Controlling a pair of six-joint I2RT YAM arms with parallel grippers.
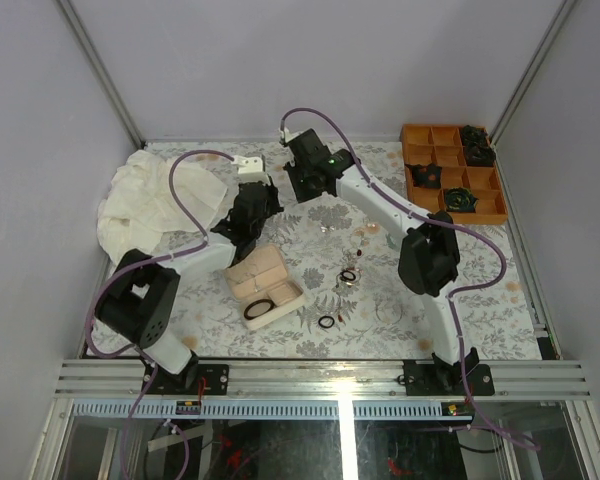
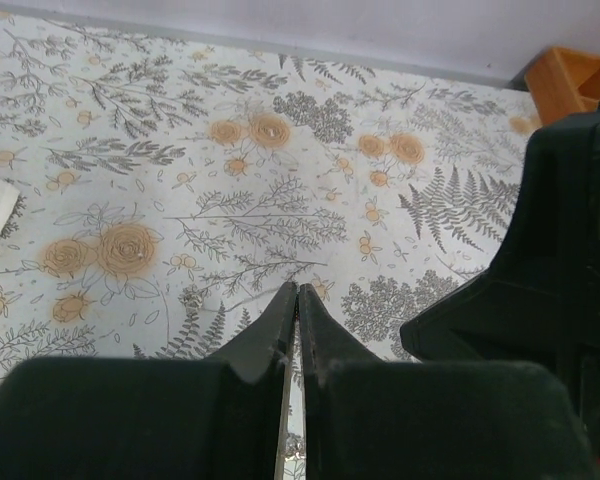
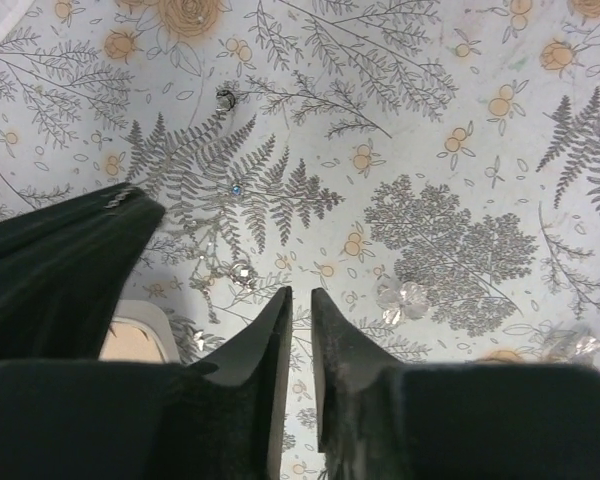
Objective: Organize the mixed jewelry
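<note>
My left gripper, shut with nothing visible between its fingers, hovers left of my right gripper over the upper middle of the patterned table. The right gripper's fingers are slightly apart and empty. Small sparkly pieces (image 3: 242, 272) and clear faceted pieces (image 3: 400, 300) lie below it. In the top view, a beige jewelry box (image 1: 288, 300) holds a black ring-like loop (image 1: 260, 310). More jewelry, including dark rings (image 1: 326, 321) and thin chains, lies to its right.
An orange compartment tray (image 1: 450, 158) with dark bundles stands at the back right. A crumpled white cloth (image 1: 145, 205) lies at the back left. The lower right of the table has free room around a thin loop.
</note>
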